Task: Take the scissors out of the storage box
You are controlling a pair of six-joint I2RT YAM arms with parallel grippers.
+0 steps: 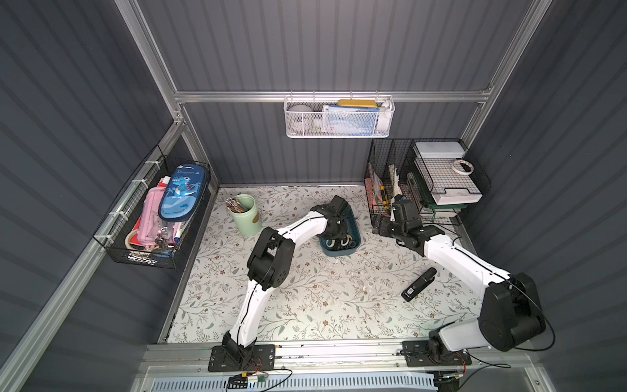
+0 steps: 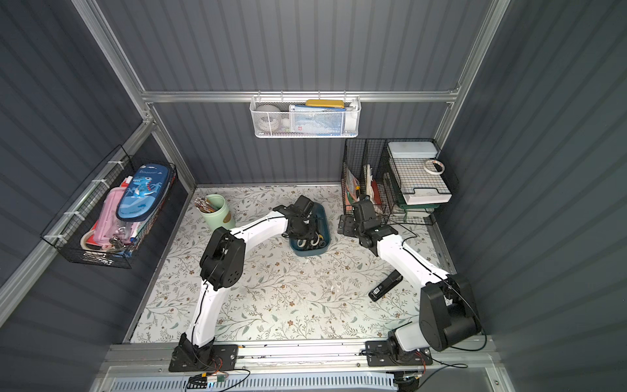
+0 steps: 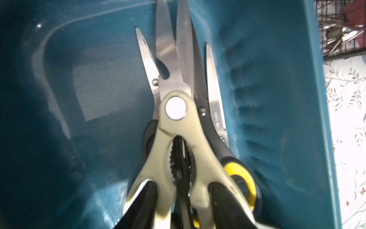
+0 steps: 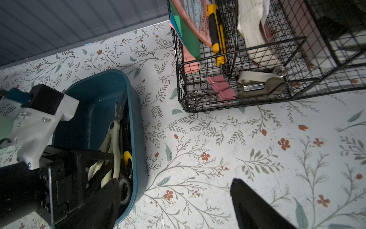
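The blue storage box (image 3: 305, 95) holds several scissors. On top lies a cream-handled pair (image 3: 198, 152), with a black-and-yellow pair (image 3: 244, 179) beside it. My left gripper is down in the box over the cream handles, its two fingers apart at the handle loops; whether they grip the handles is unclear. My right gripper stands open above the table right of the box, nothing between its fingers.
A wire organiser (image 4: 198, 106) with stationery stands behind and right of the box. A green cup (image 1: 249, 222) is left of it. A black stapler-like object (image 1: 418, 285) lies at front right.
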